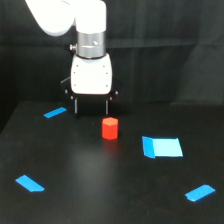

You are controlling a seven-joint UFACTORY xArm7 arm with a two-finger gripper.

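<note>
A small red block stands on the dark table near the middle of the camera view. Above and behind it, slightly to its left, hangs my white gripper, pointing down. Its dark fingers sit wide apart at the two ends of the hand, so it looks open, and nothing shows between them. The gripper and the block appear apart.
Right of the block lies a light blue square with a darker blue strip along its left side. Blue tape pieces mark the table at the back left, front left and front right. The front middle is clear.
</note>
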